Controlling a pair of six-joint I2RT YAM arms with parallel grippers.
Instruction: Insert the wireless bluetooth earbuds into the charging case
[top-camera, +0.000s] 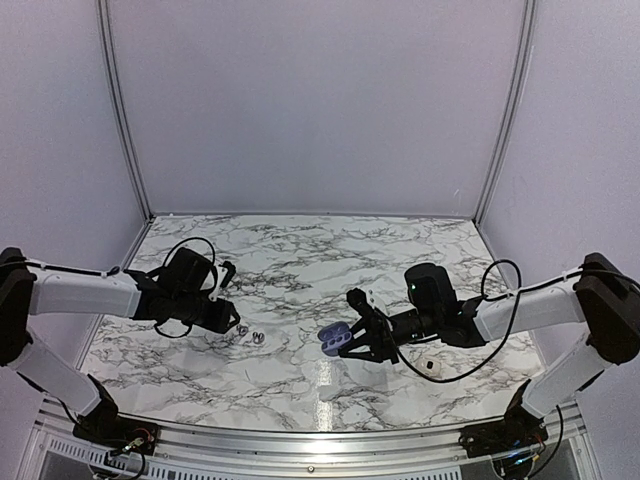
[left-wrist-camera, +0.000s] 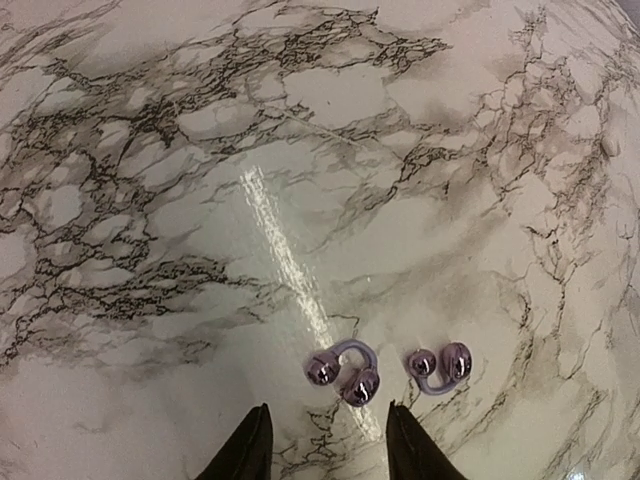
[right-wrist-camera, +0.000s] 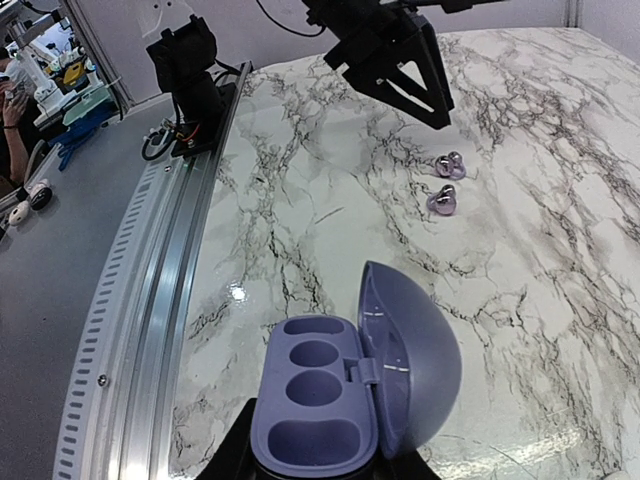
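Two small lilac earbuds with shiny ends lie on the marble table, one earbud (left-wrist-camera: 362, 386) beside the other earbud (left-wrist-camera: 455, 362). My left gripper is open just above and short of them in its wrist view, empty between its fingers. My right gripper (top-camera: 355, 348) is shut on the purple charging case (right-wrist-camera: 315, 440), held with its lid (right-wrist-camera: 410, 360) open upright and its empty-looking compartments facing up.
The marble tabletop (top-camera: 310, 260) is mostly clear behind and between the arms. A small pale object (top-camera: 428, 365) lies by the right arm. Walls bound the back and sides, and a metal rail runs along the front edge.
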